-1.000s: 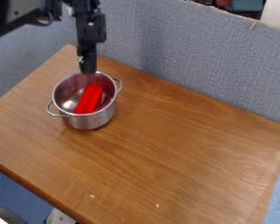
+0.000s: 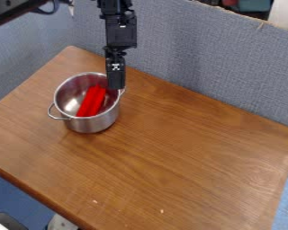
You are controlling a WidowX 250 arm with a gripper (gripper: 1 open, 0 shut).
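A steel pot (image 2: 84, 124) with wire handles stands on the wooden table (image 2: 183, 153) toward the left. Inside it lies a red elongated object (image 2: 91, 101). My black gripper (image 2: 115, 83) hangs at the pot's back right rim, pointing down, open; whether it touches the rim I cannot tell.
Grey padded walls run behind and to the left of the table. A light blue strip (image 2: 284, 202) lies at the right edge. The middle and right of the table are clear.
My gripper has moved down and to the right, to the pot's back right rim. The pot and red object look unmoved.
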